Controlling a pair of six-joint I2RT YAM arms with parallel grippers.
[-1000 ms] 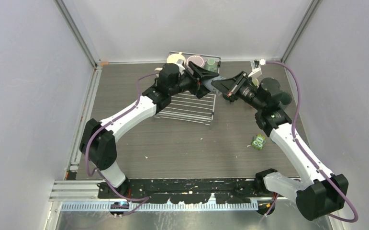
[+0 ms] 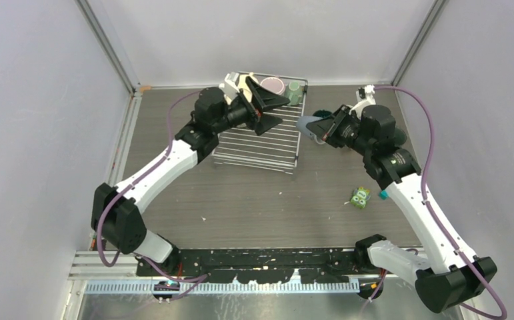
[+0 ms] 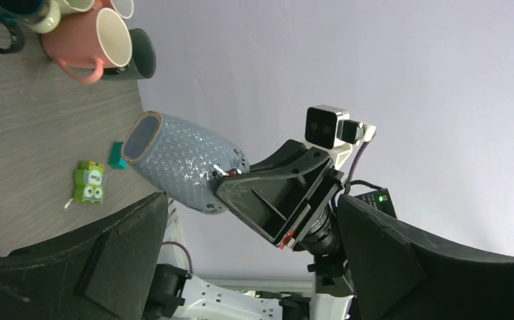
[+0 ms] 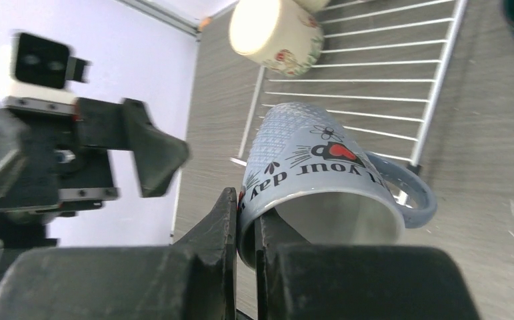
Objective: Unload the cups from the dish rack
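A grey-blue cup [image 4: 321,157] with a printed heart hangs in the air, my right gripper shut on its rim. In the left wrist view the same cup [image 3: 181,160] lies on its side in the right gripper's fingers. My left gripper [image 2: 274,113] stands open above the wire dish rack [image 2: 257,150], apart from the cup, nothing between its fingers. At the rack's back sit a pink cup [image 2: 273,85] and a green cup [image 2: 294,92]. A cream cup with flowers [image 4: 277,37] is in the rack in the right wrist view; the left gripper partly hides it from above.
On the table to the right stand a salmon mug [image 3: 94,43] and dark green cups [image 3: 144,57], partly hidden from above by the right arm. A green owl toy [image 2: 359,197] and a teal block [image 2: 383,195] lie at the right. The front middle of the table is clear.
Earlier the left gripper's fingers were at the grey-blue cup. The left gripper has drawn back to the left, opened clear of it, and the right gripper has moved right with the cup.
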